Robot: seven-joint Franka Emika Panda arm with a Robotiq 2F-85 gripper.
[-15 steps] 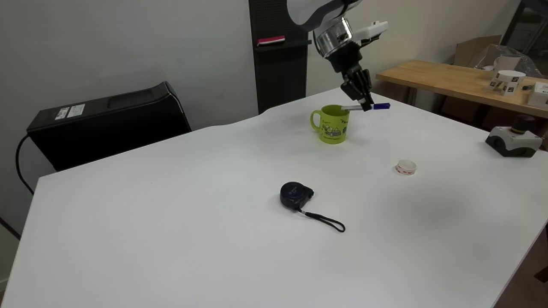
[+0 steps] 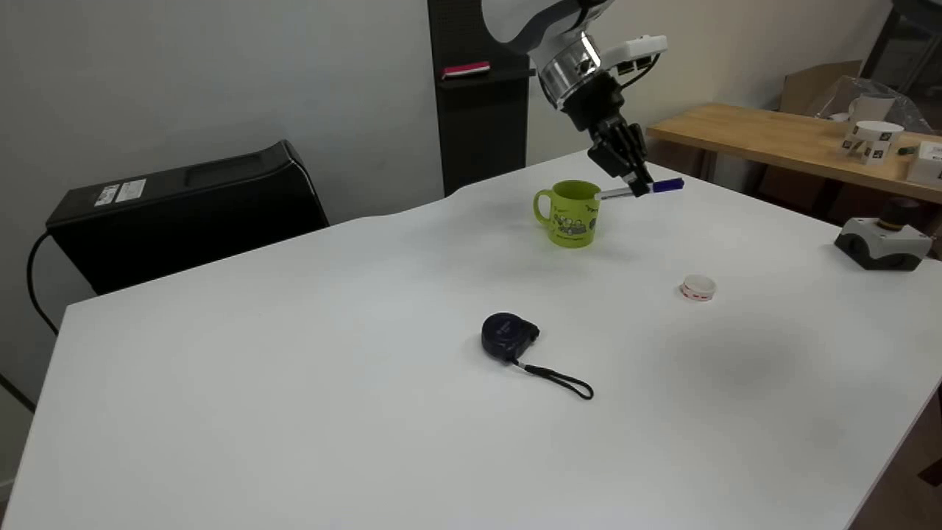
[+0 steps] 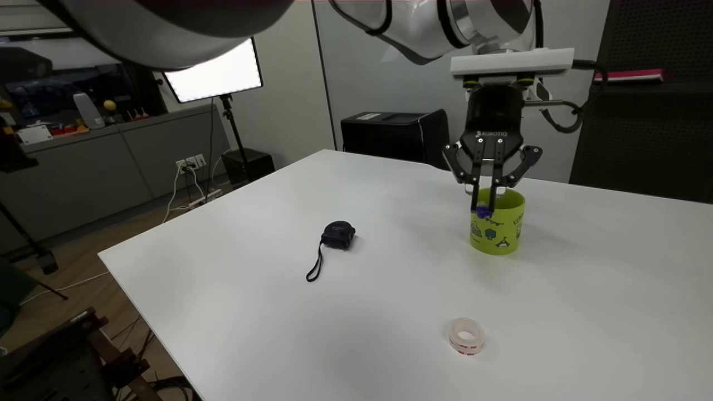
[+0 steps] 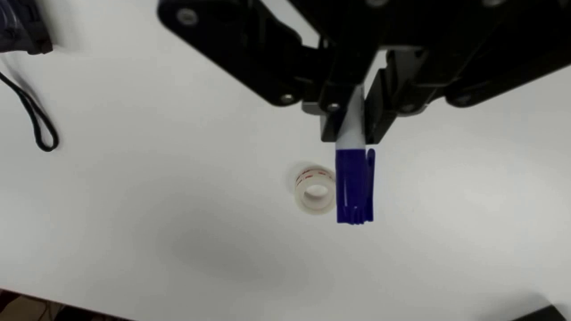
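Note:
My gripper is shut on a white marker with a blue cap, close beside the green mug. The marker lies nearly level, its white end pointing toward the mug's rim and its cap pointing away. In exterior view 2 the gripper is in front of the mug and covers part of its rim. In the wrist view the marker's white barrel sits between the fingers, with the blue cap sticking out past them. Whether the white end touches the mug cannot be told.
A roll of clear tape rests on the white table to the right of the mug. A dark tape measure with a cord loop lies nearer the front. At the right edge stands a grey button box. The table's left half is bare.
The gripper and marker have shifted slightly right in exterior view 1. The marker's white end, earlier over the mug's opening, is now at its right rim. The mug has not moved.

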